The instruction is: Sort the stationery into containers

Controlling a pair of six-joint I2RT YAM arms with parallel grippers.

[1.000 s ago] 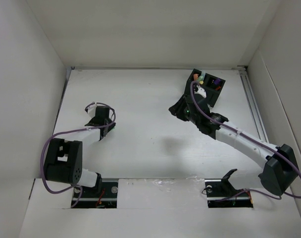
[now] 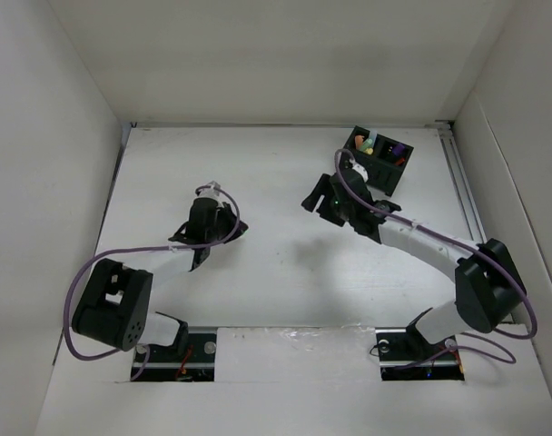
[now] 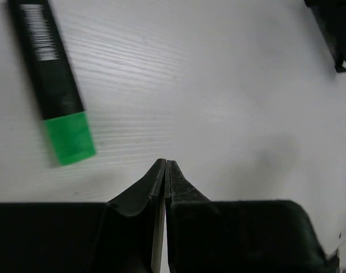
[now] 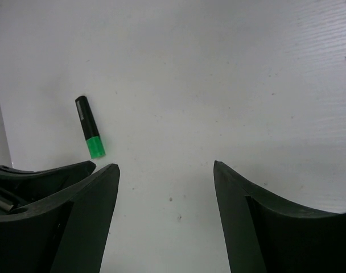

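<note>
A black marker with a green end [image 3: 69, 138] lies on the white table at the left of the left wrist view, and small in the right wrist view [image 4: 90, 128]. My left gripper is shut, its tips together beside that marker; whether anything is between them is hidden. In the top view it [image 2: 233, 224] is at the left-centre. My right gripper hangs open over bare table, left of and below the black container [image 2: 379, 177], which holds several coloured items at the back right.
White walls [image 2: 58, 182] enclose the table on the left, back and right. The middle of the table [image 2: 276, 254] is clear between the two arms.
My left gripper has moved right, away from the left side. My right gripper has shifted slightly left and down in the top view, and its fingers appear wider apart.
</note>
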